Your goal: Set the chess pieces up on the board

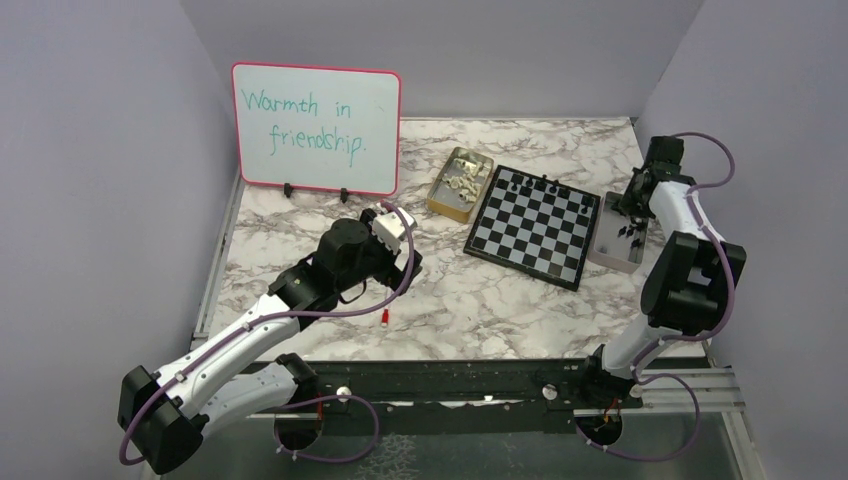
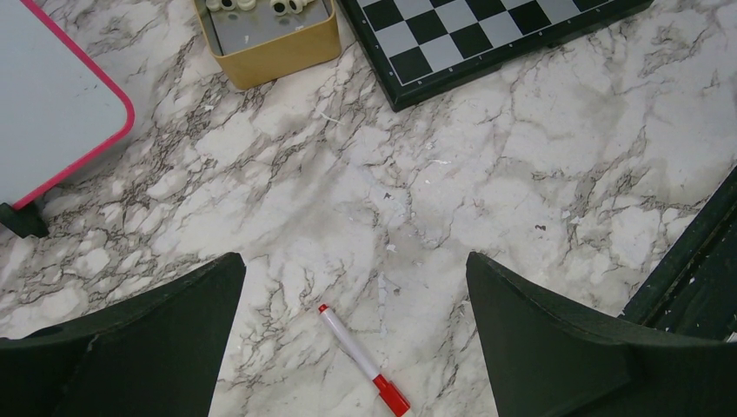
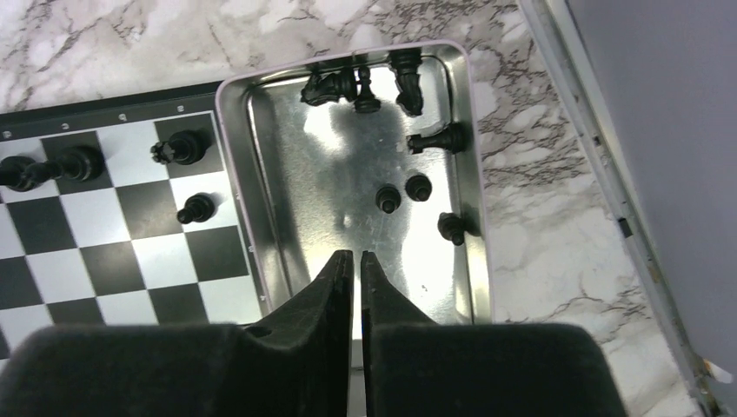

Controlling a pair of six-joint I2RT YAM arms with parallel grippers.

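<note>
The chessboard (image 1: 530, 225) carries several black pieces along its far and right edges; in the right wrist view a black piece (image 3: 195, 208) stands on a square near the tray. Black pieces lie and stand in a metal tray (image 1: 612, 255), among them upright pawns (image 3: 388, 198) and a lying piece (image 3: 439, 139). My right gripper is over that tray, its fingertips close together with a narrow gap and no piece visible between them. My left gripper hangs open left of the board, above a red-capped marker (image 2: 355, 347).
A tan tray (image 1: 437, 200) of white pieces sits left of the board. A whiteboard (image 1: 316, 130) stands at the back left. A grey wall (image 3: 660, 174) borders the right tray's side. The front middle of the table is clear.
</note>
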